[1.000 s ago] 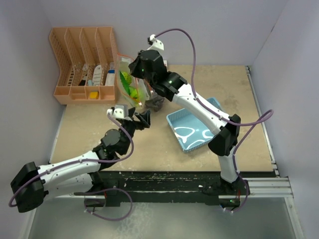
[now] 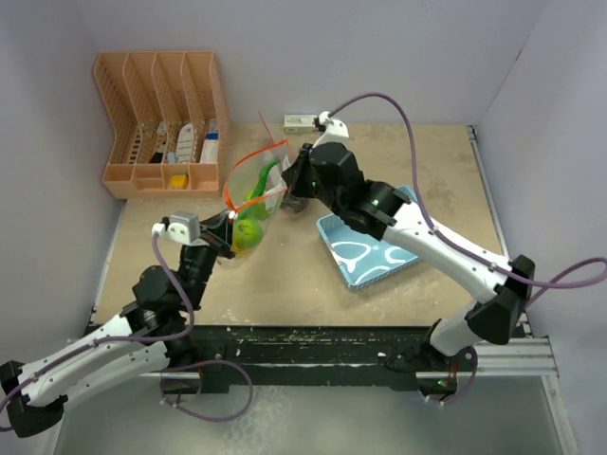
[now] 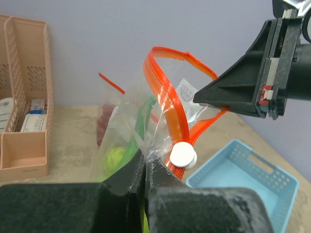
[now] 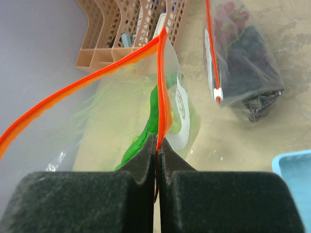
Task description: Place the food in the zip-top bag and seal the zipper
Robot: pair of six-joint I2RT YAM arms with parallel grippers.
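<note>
A clear zip top bag (image 2: 248, 180) with an orange zipper rim hangs between my two grippers, its mouth spread apart. Green and yellow-green food (image 2: 248, 232) shows inside it. My left gripper is shut on the rim close to the white slider (image 3: 182, 154). On the opposite side of the mouth, my right gripper is shut on the orange-edged rim (image 4: 162, 92), the thin edge running down between its fingers. A second bag (image 4: 243, 58), orange-zipped with dark red and black contents, lies on the table behind.
An empty blue basket (image 2: 365, 251) sits right of the bag. A divided tan organizer (image 2: 161, 114) holding small items stands at the back left, with a small white-green box (image 2: 301, 123) at the back. Front table area is clear.
My left gripper, open one second ago, has closed on the rim and moved left. The right gripper has moved forward and right with the other side, and the mouth has turned and widened.
</note>
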